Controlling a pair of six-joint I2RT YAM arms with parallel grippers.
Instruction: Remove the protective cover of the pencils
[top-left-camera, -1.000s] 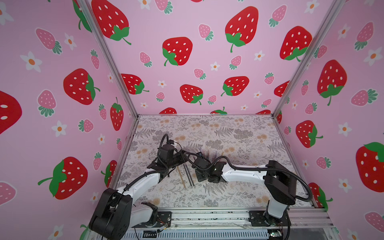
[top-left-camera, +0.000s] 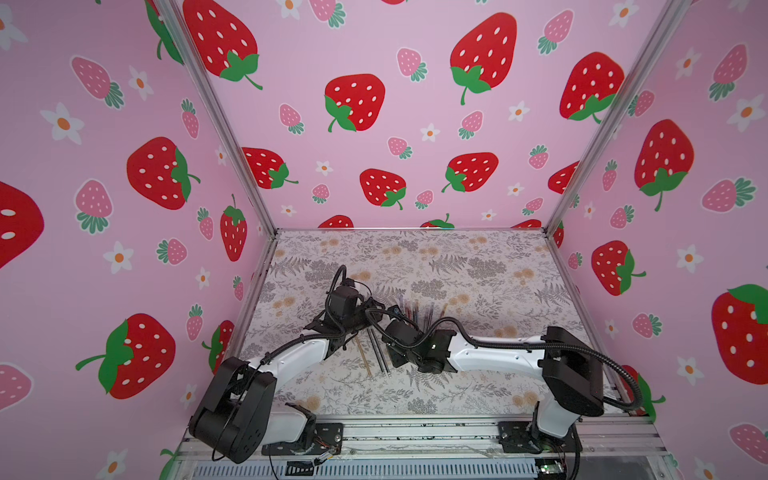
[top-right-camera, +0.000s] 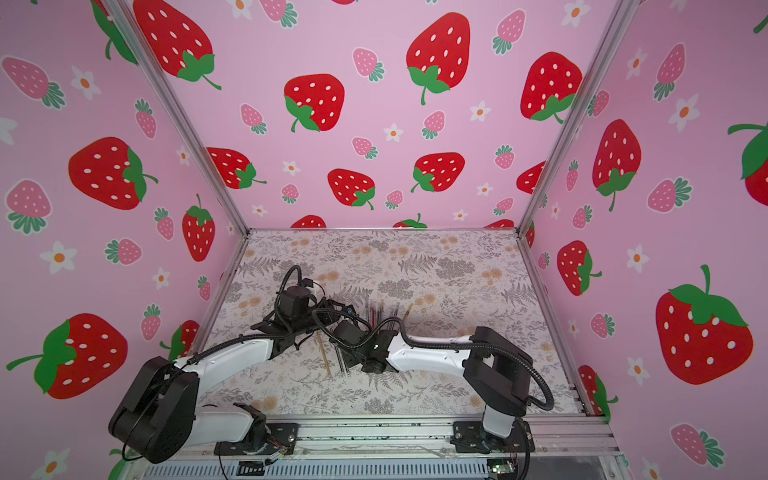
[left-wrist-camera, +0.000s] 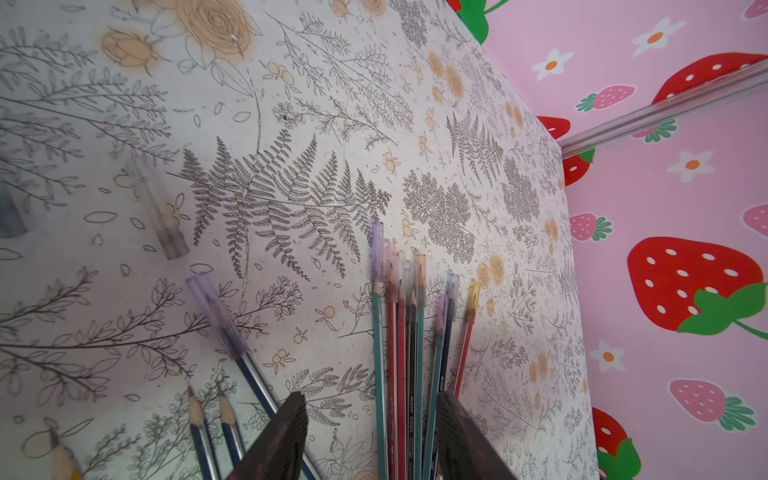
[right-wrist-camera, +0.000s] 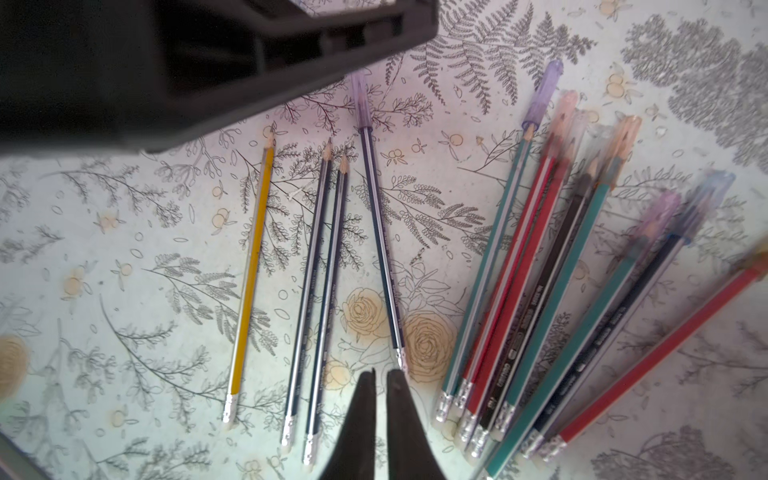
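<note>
A dark blue pencil (right-wrist-camera: 379, 216) with a translucent purple cover (right-wrist-camera: 361, 100) lies apart from the rest. Its eraser end is close by the fingertips of my right gripper, which is shut with nothing clearly visible between its fingers. My left gripper is open and empty above the table; part of it crosses the top of the right wrist view. Several covered pencils (right-wrist-camera: 512, 264) lie in a bunch to the right. Bare are a yellow pencil (right-wrist-camera: 252, 280) and two dark blue pencils (right-wrist-camera: 310, 296) beside it (right-wrist-camera: 329, 312).
A loose clear cover (left-wrist-camera: 158, 209) lies on the patterned table, with a bluish piece (left-wrist-camera: 9, 212) at the left edge. Both arms are close together mid-table. The back of the table (top-left-camera: 416, 252) is free.
My left arm has moved to the right and slightly up in the picture, closer to the right arm. The right arm has shifted slightly.
</note>
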